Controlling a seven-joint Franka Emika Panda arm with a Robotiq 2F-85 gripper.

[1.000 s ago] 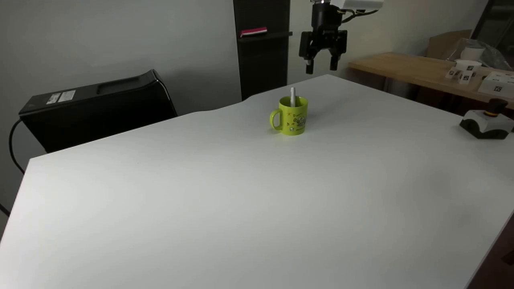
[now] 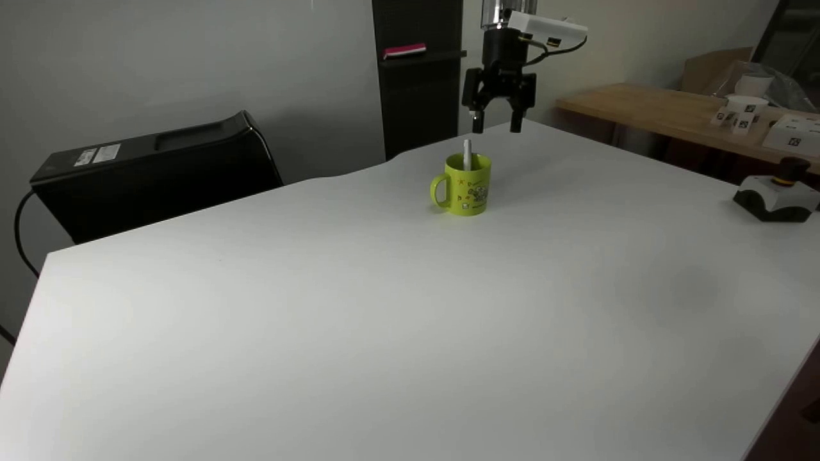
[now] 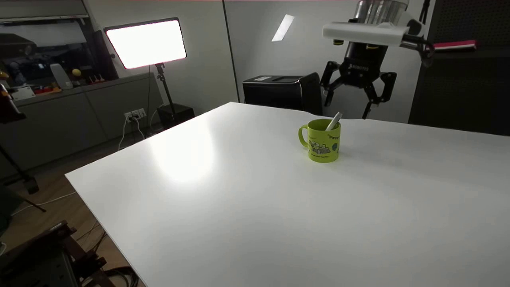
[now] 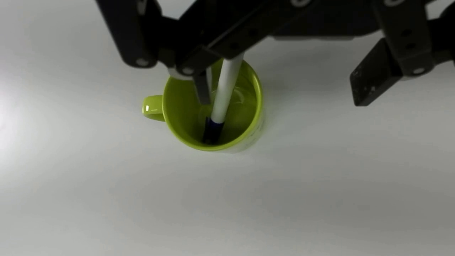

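A lime-green mug (image 2: pixel 469 192) with printed figures stands upright on the white table, its handle to the left in both exterior views. Leaning inside it is a white marker (image 4: pixel 227 87), dark blue end down, its other end poking above the rim. My gripper (image 2: pixel 496 127) hangs above the mug, open, with nothing between its fingers. From the wrist view, one fingertip (image 4: pixel 202 87) overlaps the mug's opening close to the marker, while the other fingertip (image 4: pixel 370 79) is over bare table to the right. In exterior view 2 the mug (image 3: pixel 323 143) sits below and left of the gripper (image 3: pixel 346 109).
The white table (image 2: pixel 384 330) is clear around the mug. A black bin-like box (image 2: pixel 161 165) stands beyond its left edge. On the right edge sits a white and black device (image 2: pixel 778 196). A lit panel lamp (image 3: pixel 147 43) stands behind the table.
In exterior view 1 my gripper has come lower and moved left, closer to the mug. It was open before and remains so. The mug and marker have not moved.
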